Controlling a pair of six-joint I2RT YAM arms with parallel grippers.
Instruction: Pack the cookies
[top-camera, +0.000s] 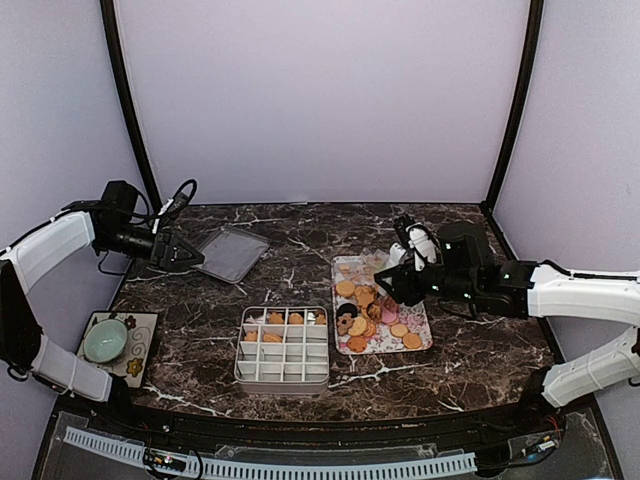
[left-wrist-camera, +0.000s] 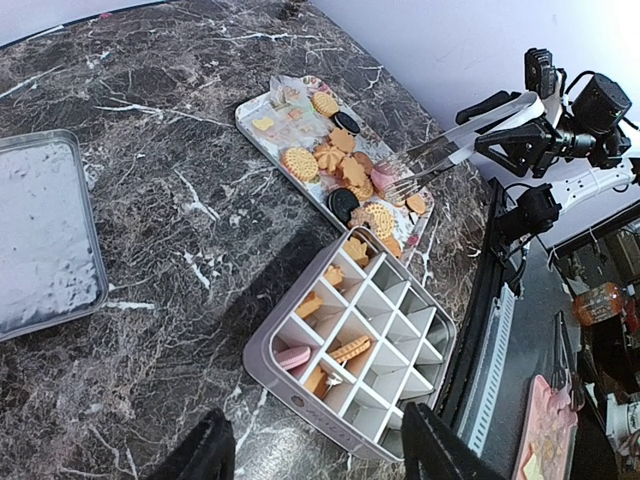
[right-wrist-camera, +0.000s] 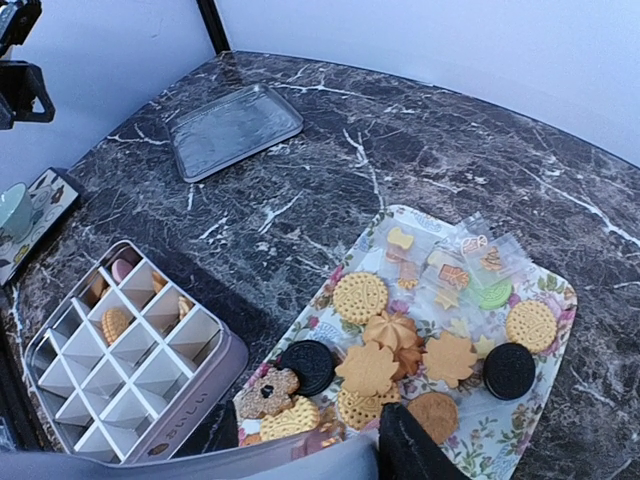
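Observation:
A grey divided box (top-camera: 283, 372) stands at the front middle, cookies in several of its far and left compartments. To its right lies a flowered tray (top-camera: 343, 345) of loose cookies, among them a black round cookie (right-wrist-camera: 508, 371) and a scalloped brown cookie (right-wrist-camera: 368, 369). Over this tray, my right gripper (top-camera: 397, 287) is closed around metal tongs (left-wrist-camera: 440, 155), whose tips reach down among the cookies. By those tips is a pink cookie (left-wrist-camera: 381, 177); whether they grip it, I cannot tell. My left gripper hangs far off at the left, open and empty.
An empty clear tray (top-camera: 232, 254) lies at the back left. A pale green bowl (top-camera: 105, 341) sits on a patterned tray (top-camera: 142, 360) at the front left. Small clear packets (right-wrist-camera: 480, 258) rest on the cookie tray's far part. The marble table between trays is clear.

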